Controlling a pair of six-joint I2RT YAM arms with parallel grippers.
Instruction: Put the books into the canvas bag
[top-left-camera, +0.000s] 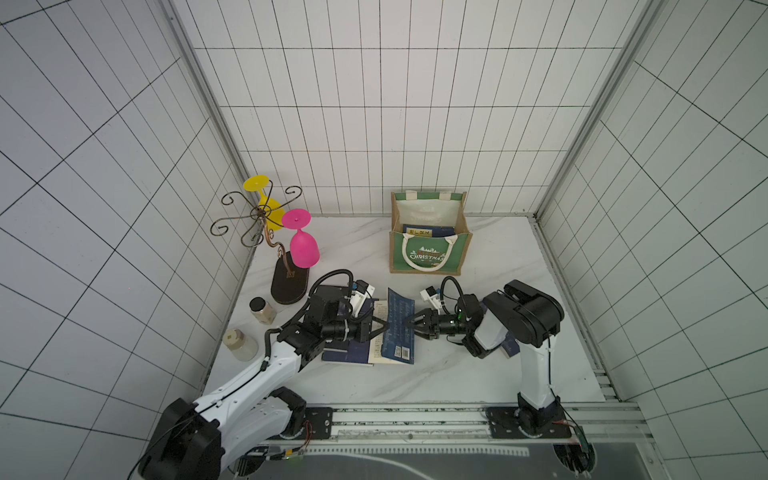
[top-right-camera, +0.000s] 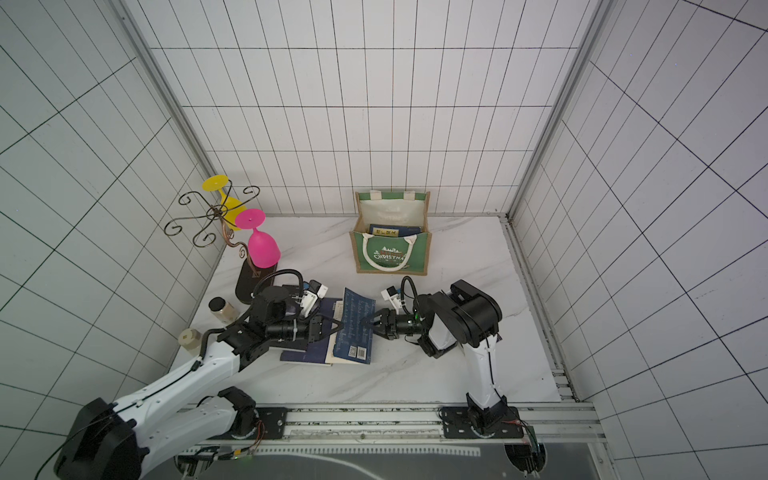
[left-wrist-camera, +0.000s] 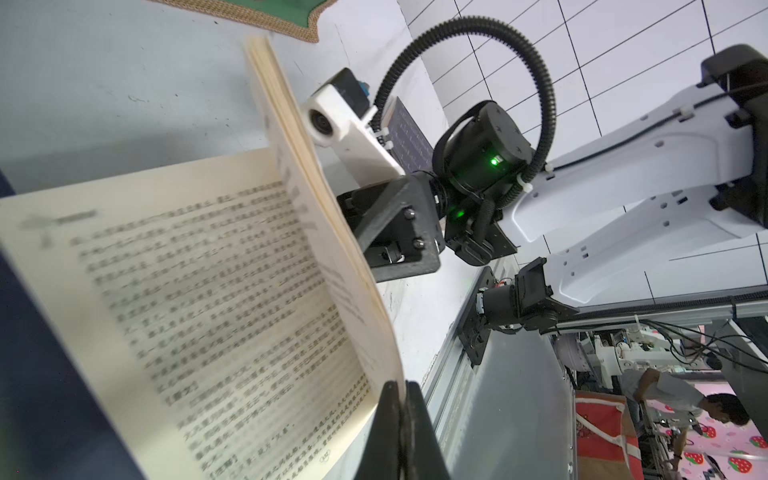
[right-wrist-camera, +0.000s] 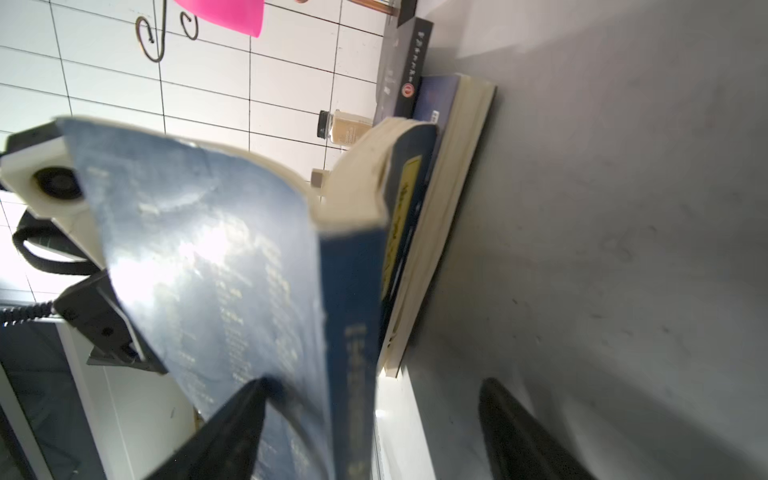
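A blue paperback (top-left-camera: 400, 328) stands partly open on top of other books, its back cover and a block of pages raised. Printed pages (left-wrist-camera: 216, 304) face the left wrist view. My left gripper is shut at the lower edge of the raised pages; whether it pinches any is unclear. On the cover side, my right gripper has its fingers apart, with the paperback's spine (right-wrist-camera: 352, 336) showing in the gap. Beneath lie navy books (top-left-camera: 344, 353). The green canvas bag (top-left-camera: 449, 254) stands upright behind, mouth open, books (top-left-camera: 429, 230) inside.
Another navy book (top-left-camera: 510, 345) is mostly covered by the right arm. At the left stand a scrollwork rack with pink (top-left-camera: 305, 249) and yellow goblets, and two jars (top-left-camera: 261, 310). Bare tabletop (top-left-camera: 496, 264) lies right of the bag.
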